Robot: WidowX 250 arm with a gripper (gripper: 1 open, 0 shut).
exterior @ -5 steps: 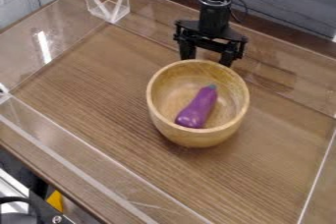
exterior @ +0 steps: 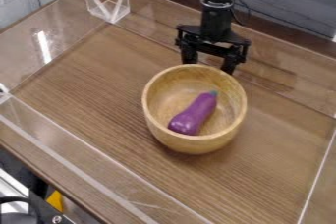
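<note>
My black gripper (exterior: 211, 49) points down from the arm at the top centre, its fingers spread open just behind the far rim of a cream bowl (exterior: 159, 110). A purple eggplant (exterior: 191, 118) lies inside the bowl, slanting from lower left to upper right. I see nothing held between the fingers, though their tips are small in the view.
A wooden table (exterior: 79, 90) fills most of the view, clear to the left and right of the bowl. A clear plastic V-shaped object (exterior: 109, 4) stands at the back left. A dark round object (exterior: 20, 208) sits at the lower left corner.
The gripper has shifted very slightly. The bowl has moved slightly left and down, and the eggplant with it.
</note>
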